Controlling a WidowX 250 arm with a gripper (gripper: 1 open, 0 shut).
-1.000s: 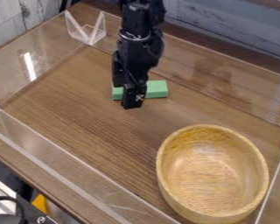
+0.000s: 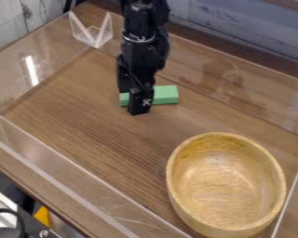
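The black gripper (image 2: pixel 135 93) hangs over a green block (image 2: pixel 160 95) on the wooden table (image 2: pixel 89 139), its fingers reaching down at the block's left part, which they partly hide. It stands open; whether the fingers touch the block cannot be made out.
A large empty wooden bowl (image 2: pixel 225 181) sits at the front right. The middle and left of the table are clear. Clear plastic pieces show at the back left and left edge, and a wall runs along the back.
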